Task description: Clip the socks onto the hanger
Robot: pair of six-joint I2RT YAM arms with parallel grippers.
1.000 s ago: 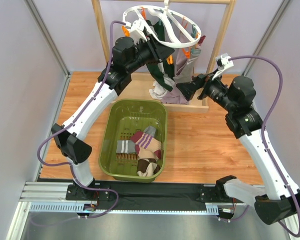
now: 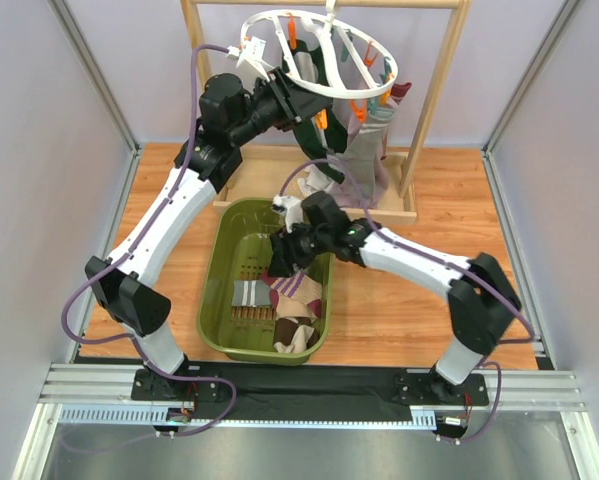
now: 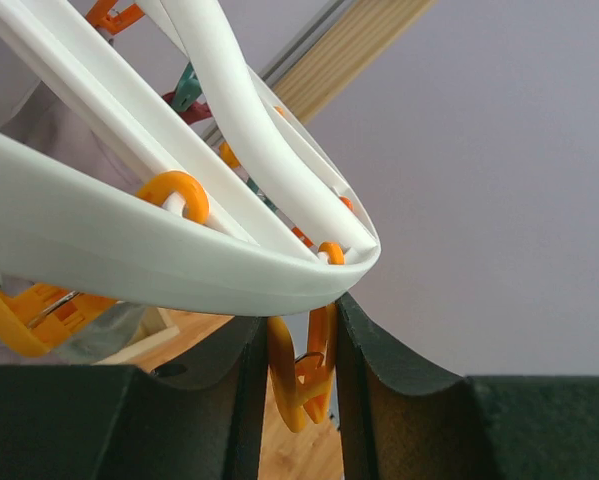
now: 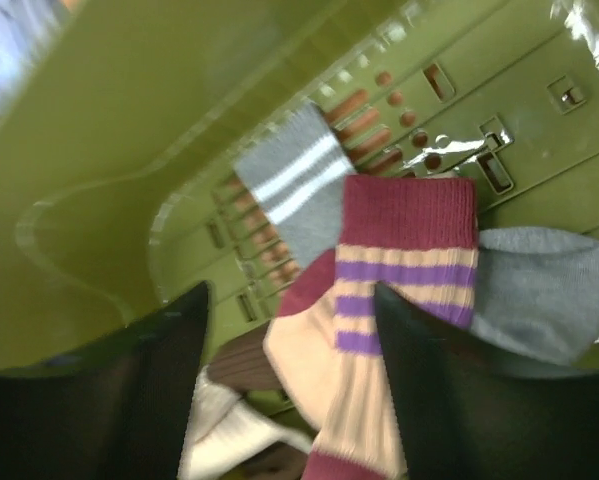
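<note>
My left gripper is at the rim of the white round hanger point(image 3: 129, 250), its dark fingers either side of an orange clip point(image 3: 284, 370); whether they press on it is unclear. Socks point(image 2: 364, 155) hang below the hanger in the top view. My right gripper, blurred and open, is over the green bin point(image 2: 219, 320). Beneath it lie a striped maroon-and-beige sock point(image 4: 404, 260), a grey white-striped sock point(image 4: 284, 175), a plain grey sock point(image 4: 539, 290) and a brown-and-cream sock point(image 4: 219, 430).
A wooden frame point(image 2: 439, 70) on a tray-like base holds the hanger at the back. Bare wooden table point(image 2: 429, 320) shows right of the bin and at far left. Pale walls stand at both sides.
My right arm has swung left and down from beside the hanging socks to over the bin. My left arm has shifted slightly leftward along the hanger.
</note>
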